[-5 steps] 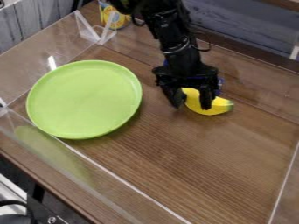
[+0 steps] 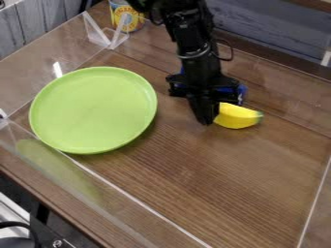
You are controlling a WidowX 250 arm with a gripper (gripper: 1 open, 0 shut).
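The black robot arm reaches down from the top centre, and its gripper is low over the table beside a yellow toy banana. The banana's left end is hidden by the gripper; whether the fingers touch it or are shut cannot be seen clearly. A blue object lies just behind the banana, partly covered by the arm.
A large green plate fills the left of the table. A yellow can stands at the back left. The wooden table is clear at the front and right.
The banana has shifted slightly right since a second ago, with more of its left end now behind the gripper. The arm has moved a little, and the blue object shows differently around it.
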